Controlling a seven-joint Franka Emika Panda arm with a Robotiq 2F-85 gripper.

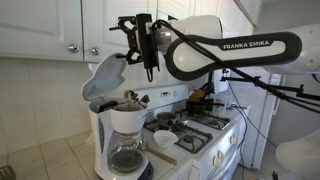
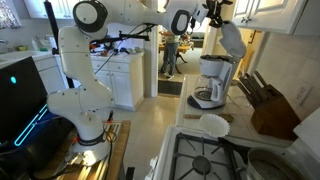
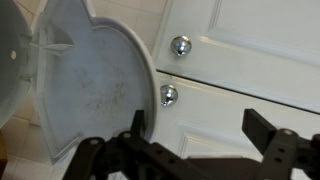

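A white coffee maker (image 1: 125, 122) stands on the counter with its glass carafe (image 1: 127, 158) in place. Its lid (image 1: 104, 76) is tilted up and open; in exterior view 2 the lid (image 2: 232, 40) rises above the machine. My gripper (image 1: 140, 52) is high up beside the lid's upper edge, close in front of the wall cabinets' doors. In the wrist view the gripper's dark fingers are wide apart with nothing between them. The left finger (image 3: 108, 158) overlaps the rim of the lid (image 3: 95, 85); whether they touch, I cannot tell.
Wall cabinets (image 1: 40, 28) with round knobs are close behind the gripper. Right of the coffee maker are a white paper filter (image 1: 165, 139) and the stove (image 1: 190, 140) with a pan on it. In exterior view 2 a knife block (image 2: 272, 110) stands near the machine.
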